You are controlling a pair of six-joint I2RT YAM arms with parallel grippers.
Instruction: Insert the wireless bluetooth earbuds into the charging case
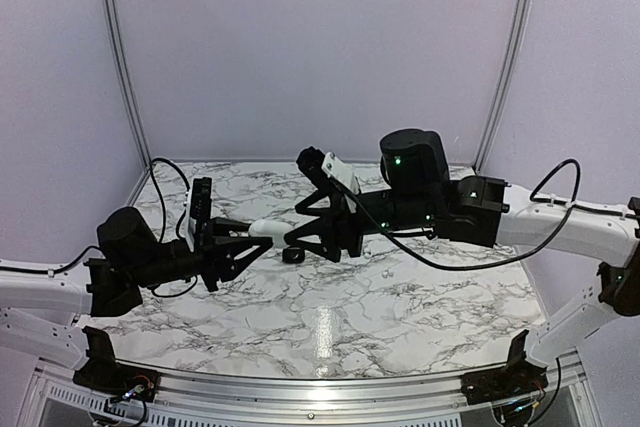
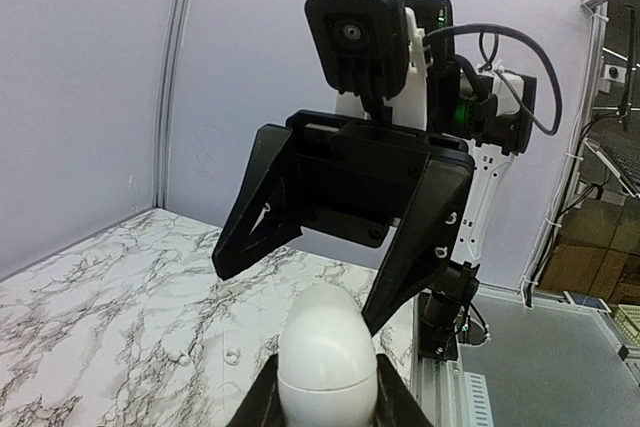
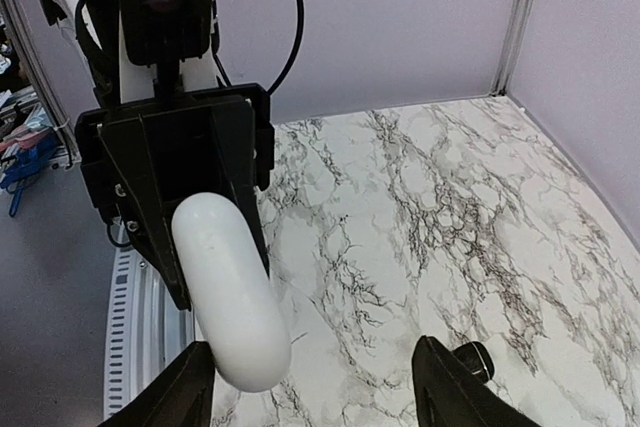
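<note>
The white rounded charging case (image 1: 269, 230) is held in the air by my left gripper (image 1: 260, 238), which is shut on its rear part. In the left wrist view the case (image 2: 325, 357) looks closed, with a seam across it. My right gripper (image 1: 294, 224) faces it from the right, open with nothing between its fingers. In the right wrist view the case's free end (image 3: 252, 352) lies close to the left finger (image 3: 190, 387), and contact cannot be told. Two small pale pieces, perhaps the earbuds (image 2: 232, 356), lie on the table.
A small black cylinder (image 1: 293, 255) sits on the marble-patterned table (image 1: 430, 317) below the grippers. The two grippers are very close together. The front of the table is clear.
</note>
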